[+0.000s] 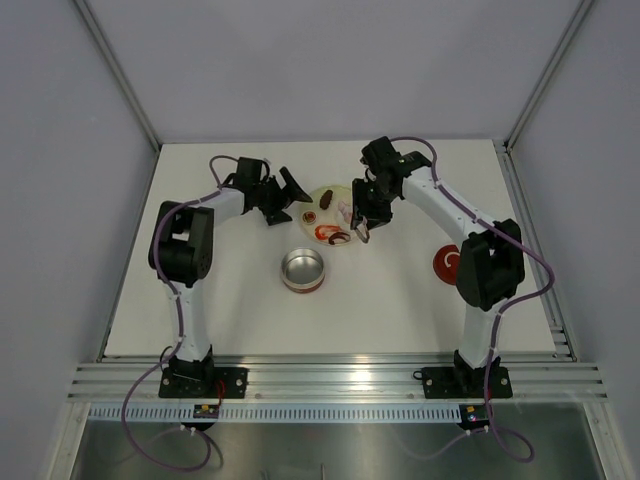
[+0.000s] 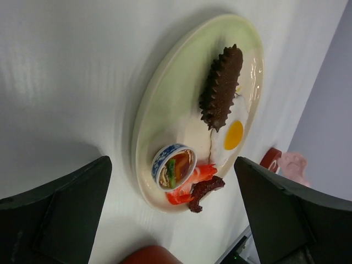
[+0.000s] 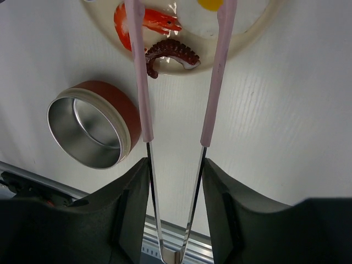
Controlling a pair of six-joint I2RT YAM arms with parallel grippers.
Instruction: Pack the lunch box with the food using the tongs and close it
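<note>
An oval plate (image 2: 170,93) holds a sea cucumber (image 2: 220,88), a fried egg (image 2: 234,135), a small bowl of food (image 2: 174,168), shrimp (image 3: 160,21) and a tentacle piece (image 3: 175,52). My left gripper (image 1: 288,203) stands open at the plate's left side, with bare table and plate between its fingers in the left wrist view. My right gripper holds pink-tipped tongs over the plate's near right edge, nothing between their tips. The steel lunch box (image 1: 302,268), with a red-brown outside, stands on the table just in front of the plate.
A red lid-like disc (image 1: 446,264) lies at the right, partly behind the right arm. The table's front centre and back are clear; a metal rail (image 1: 330,372) runs along the front edge.
</note>
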